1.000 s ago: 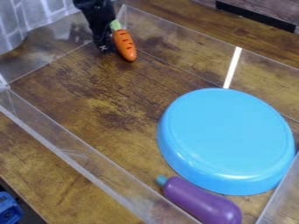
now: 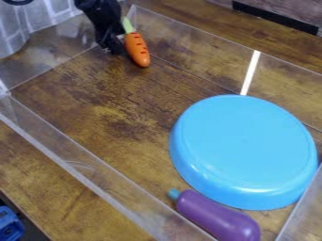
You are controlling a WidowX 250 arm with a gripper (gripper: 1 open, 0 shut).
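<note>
An orange toy carrot (image 2: 137, 49) with a green top lies slanted in the upper left of the walled wooden area. The black gripper (image 2: 111, 40) is at the top left, right beside the carrot's green end; whether its fingers are open or shut on it cannot be made out.
A blue round plate (image 2: 242, 147) lies upside down or flat at the right. A purple toy eggplant (image 2: 219, 214) lies at the bottom. Clear plastic walls (image 2: 70, 170) border the area, and the middle left floor is bare.
The carrot and gripper have shifted very slightly since a second ago; little else differs.
</note>
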